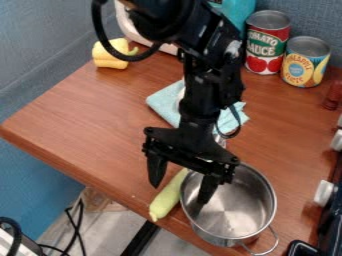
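My black gripper [181, 180] hangs open over the front of the wooden table, its fingers spread apart, one above the corn, the other at the pot's left rim. A pale yellow corn cob [166, 203] lies just left of the steel pot [245, 208], partly hidden under the gripper. Nothing shows held between the fingers.
Behind are a folded light-blue cloth [164, 101], yellow pieces [110, 58], a tomato can [265, 48] and a yellow-labelled can [305, 63]. A black appliance [326, 220] borders the right. The table's left half [80, 130] is clear except for the yellow pieces at the back.
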